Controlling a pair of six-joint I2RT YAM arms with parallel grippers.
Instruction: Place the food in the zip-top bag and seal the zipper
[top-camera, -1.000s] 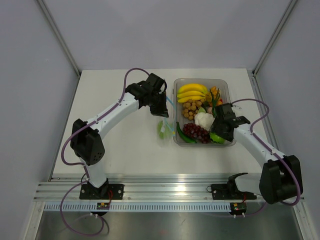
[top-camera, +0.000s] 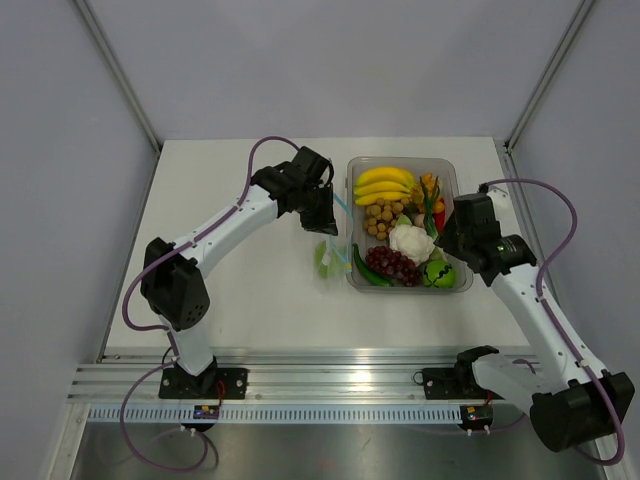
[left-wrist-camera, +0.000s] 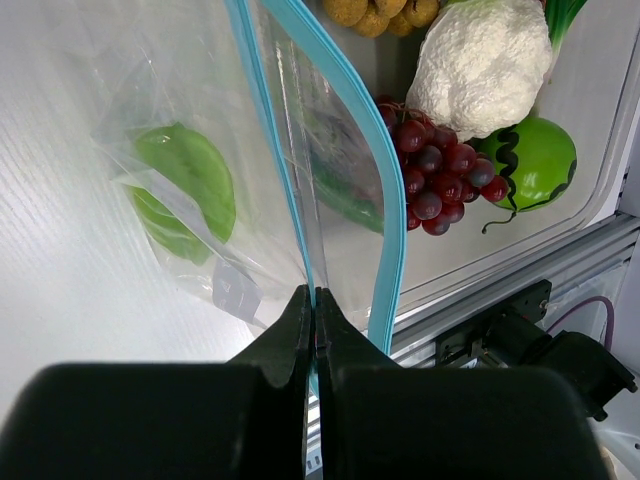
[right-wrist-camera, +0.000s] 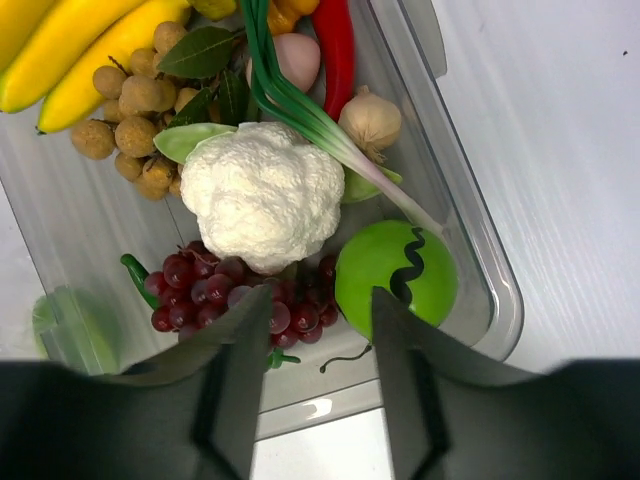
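A clear zip top bag (left-wrist-camera: 200, 90) with a blue zipper rim lies on the table left of the food tray, a green piece of food (left-wrist-camera: 190, 185) inside it. My left gripper is shut on one blue edge of the bag, while the other edge (left-wrist-camera: 388, 200) bows away, so the mouth gapes. Over the tray's lower right, my right gripper stands part open with nothing between its fingers. Below it are dark red grapes (right-wrist-camera: 215, 290) and a green melon with black stripes (right-wrist-camera: 395, 275); a white cauliflower (right-wrist-camera: 263, 197) sits beyond them.
The clear tray (top-camera: 467, 280) also holds bananas (top-camera: 384, 182), brown longans (top-camera: 380, 217), a green pepper (top-camera: 368, 268), spring onion (right-wrist-camera: 300, 130) and a red chilli (right-wrist-camera: 335, 55). Bare white table (top-camera: 235, 290) spreads left of the bag.
My right arm has drawn back to the right and up, uncovering the green melon in the tray. The left arm and the bag have stayed in place.
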